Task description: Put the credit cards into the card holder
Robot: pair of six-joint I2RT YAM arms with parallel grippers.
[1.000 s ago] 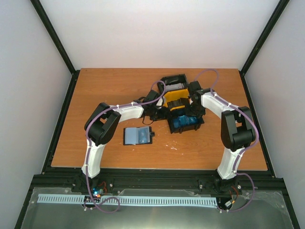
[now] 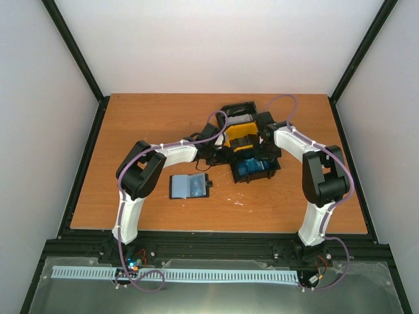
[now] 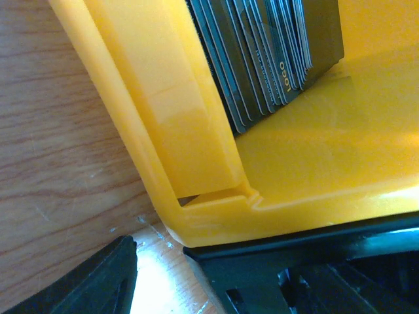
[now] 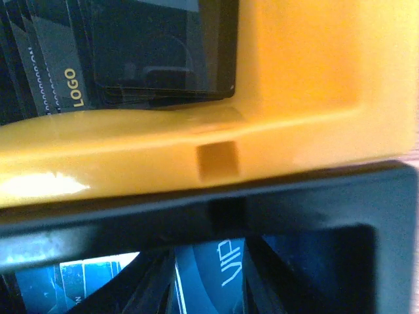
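Note:
A stack of trays (image 2: 237, 129) stands at the back centre: black, yellow (image 3: 157, 98) with dark cards (image 3: 255, 65), and a front black one (image 4: 393, 242) with blue cards (image 4: 209, 275). My left gripper (image 2: 219, 157) is at the front tray's left corner; in its wrist view it looks shut on that tray's black wall. My right gripper is over the blue cards in the front tray, its fingers part open around a blue card; whether it grips it I cannot tell. An open card holder (image 2: 188, 186) with clear sleeves lies on the table, front left of the trays.
The wooden table (image 2: 131, 111) is clear at the back left and along the front. Both arms reach in from the sides close to the trays.
The right arm has shifted slightly over the front tray. The left arm and the trays look unchanged.

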